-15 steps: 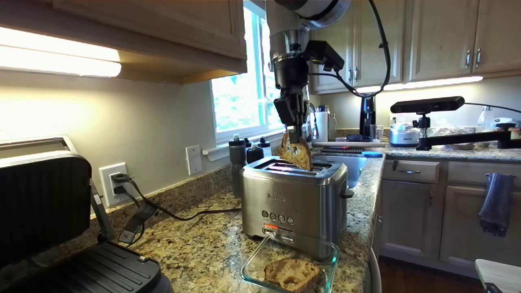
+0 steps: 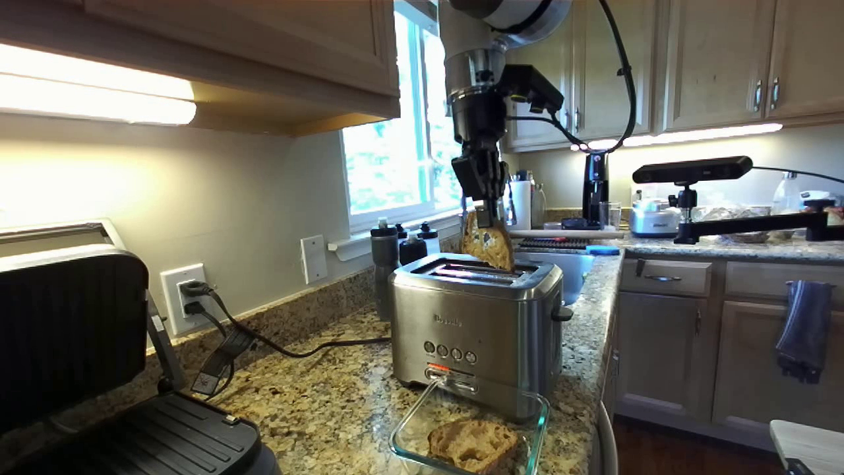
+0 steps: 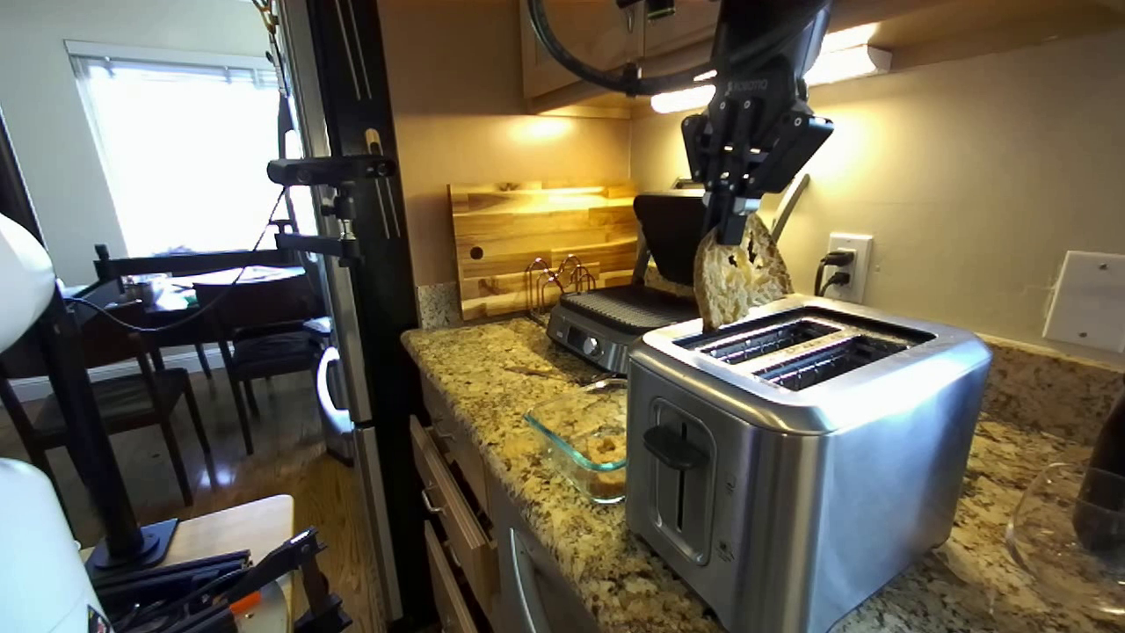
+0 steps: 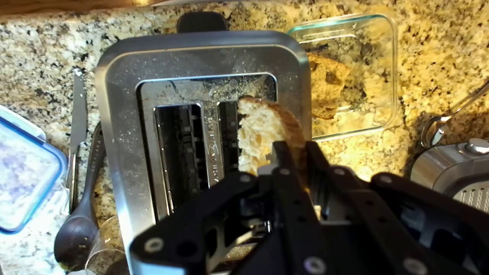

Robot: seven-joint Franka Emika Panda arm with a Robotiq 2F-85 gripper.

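A slice of bread (image 2: 488, 242) hangs upright from my gripper, which is shut on its upper edge. The silver toaster (image 2: 475, 332) stands right below, with two long slots in its top. In the wrist view, the slice (image 4: 261, 130) covers part of the slot nearer the glass dish, while the other slot (image 4: 178, 151) is empty. Seen from exterior view 2, the bread (image 3: 738, 276) is at the far side of the toaster top (image 3: 823, 406); whether its lower edge is inside a slot I cannot tell. Another slice (image 2: 475, 443) lies in the glass dish (image 2: 542, 427).
A grill (image 2: 134, 427) with its lid up stands past the dish. A power cord (image 2: 316, 348) runs along the wall. On the toaster's other side lie a dark spoon (image 4: 80, 229), a knife (image 4: 78, 114) and a blue-rimmed lid (image 4: 59, 165).
The gripper and the bread slice have shifted slightly to the right in exterior view 1, and the slice now hangs a bit higher. Toaster and dish have stayed put.
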